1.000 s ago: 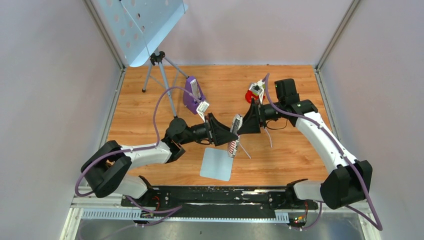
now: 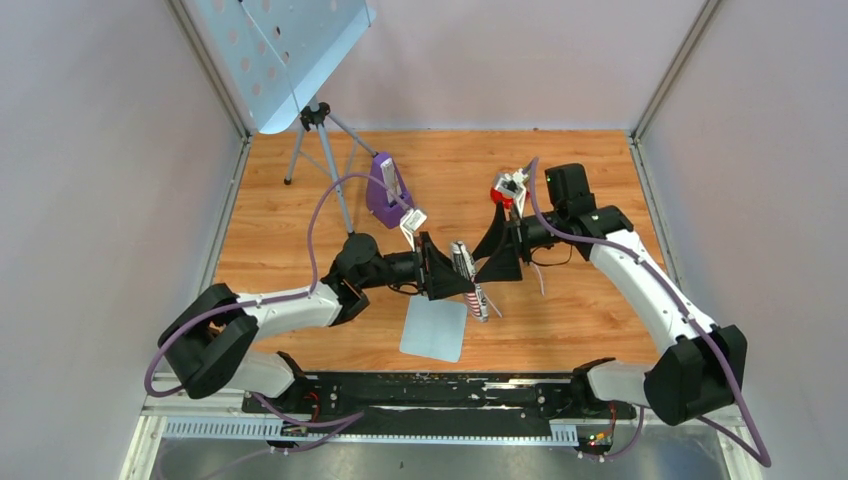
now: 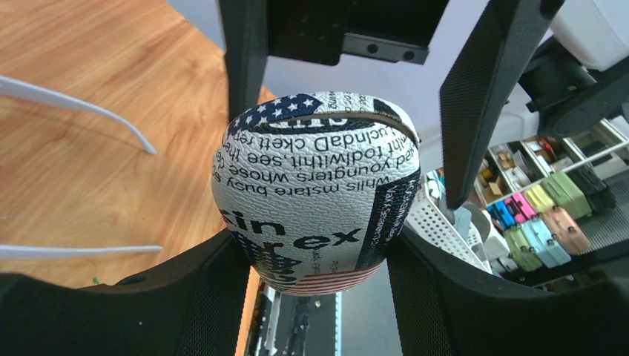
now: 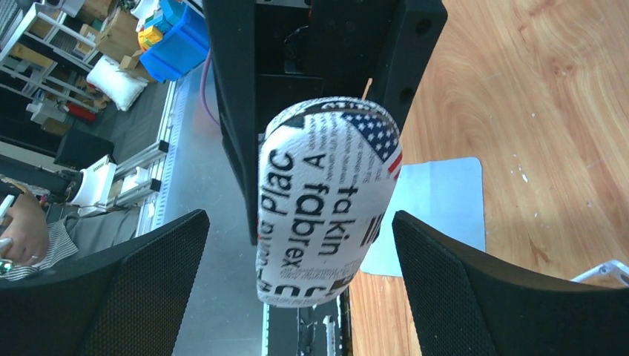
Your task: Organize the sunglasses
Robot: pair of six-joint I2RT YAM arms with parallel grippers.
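A newsprint-and-flag patterned glasses case [image 2: 465,280] is held upright above the middle of the table, my left gripper [image 2: 450,270] shut on it; in the left wrist view its end [image 3: 315,189] fills the space between the fingertips. My right gripper [image 2: 492,245] faces it from the right, open, its fingers on either side of the case [image 4: 323,208] in the right wrist view, apart from it. Whether sunglasses are inside cannot be seen.
A pale blue cloth [image 2: 432,340] lies below. A purple holder [image 2: 380,200] with an item in it stands at back left beside a tripod-mounted board [image 2: 280,60]. A red object [image 2: 498,197] and thin pale pieces lie behind and below the right gripper.
The case has shifted slightly, now hanging a little lower in the top view. The right gripper's fingers have spread wider. Both arms have moved only slightly.
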